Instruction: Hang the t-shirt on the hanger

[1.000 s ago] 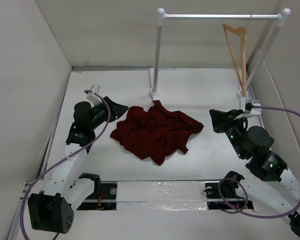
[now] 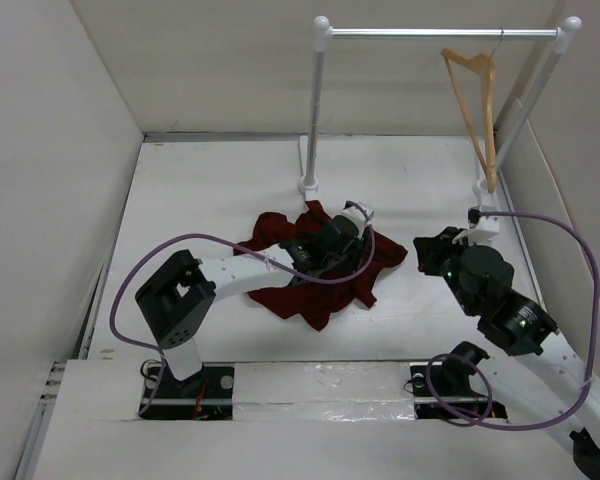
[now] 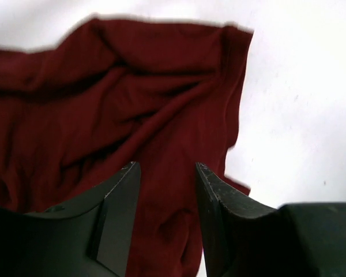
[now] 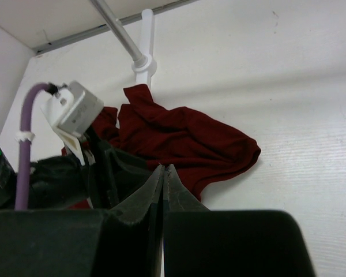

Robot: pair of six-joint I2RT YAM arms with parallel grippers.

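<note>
A dark red t shirt (image 2: 310, 300) lies crumpled on the white floor. My left gripper (image 2: 358, 240) is low over its right part; in the left wrist view its open fingers (image 3: 106, 231) frame red cloth, with nothing clearly held. My right gripper (image 2: 426, 255) is shut, with nothing visible between its fingertips, just right of the shirt. A wooden hanger (image 2: 486, 110) hangs from the rail (image 2: 430, 33) at the upper right.
The rack's left post (image 2: 314, 120) stands on a foot behind the shirt. Walls enclose the sides and back. Bare floor lies left of the shirt and behind it at the right. Purple cables loop from both arms.
My left arm has swung from the left side rightward over the t shirt. My right arm has shifted slightly. The shirt looks much the same where visible.
</note>
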